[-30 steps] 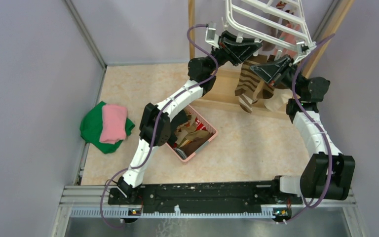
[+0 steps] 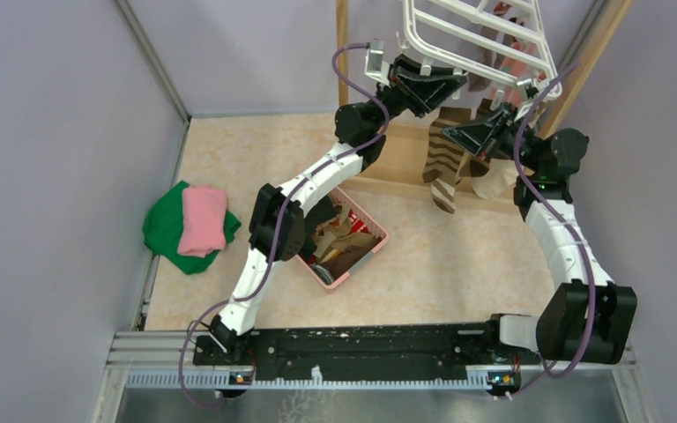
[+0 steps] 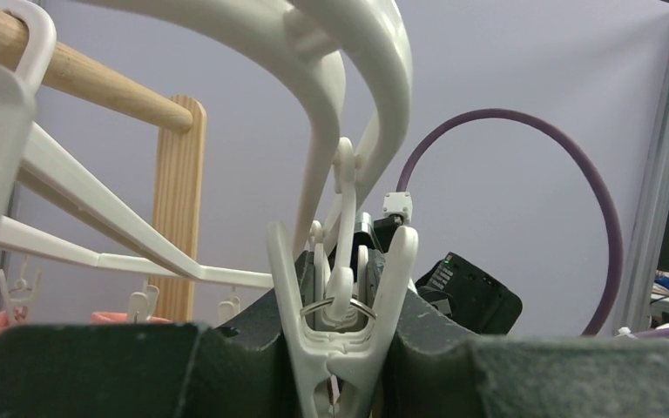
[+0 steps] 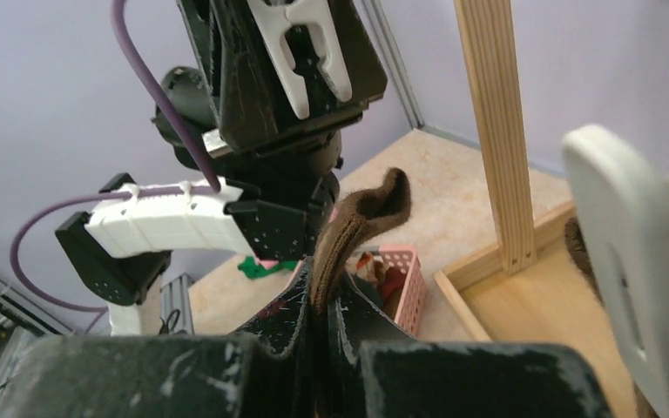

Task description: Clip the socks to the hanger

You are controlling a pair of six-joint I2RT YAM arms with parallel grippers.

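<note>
The white hanger (image 2: 480, 62) hangs at the upper right of the top view. My left gripper is shut on a white clip (image 3: 335, 344) below it. In the right wrist view, the clip's two prongs (image 4: 335, 74) stand spread beneath the left gripper. My right gripper is shut on a brown sock (image 4: 348, 228), whose folded upper end sticks up past the fingertips, below the clip and apart from it. From the top view, this striped sock (image 2: 446, 154) dangles beside the right gripper (image 2: 446, 132).
Other socks, one pink (image 2: 517, 63), hang farther back on the hanger. A pink basket (image 2: 383, 234) of socks stands on the table, with folded pink cloth (image 2: 203, 220) on green cloth (image 2: 166, 231) at left. A wooden post (image 4: 496, 131) and a near white clip (image 4: 623, 252) flank the right gripper.
The right gripper has shifted slightly down and left in the top view, and the striped sock's end hangs lower there. My left arm looks unmoved.
</note>
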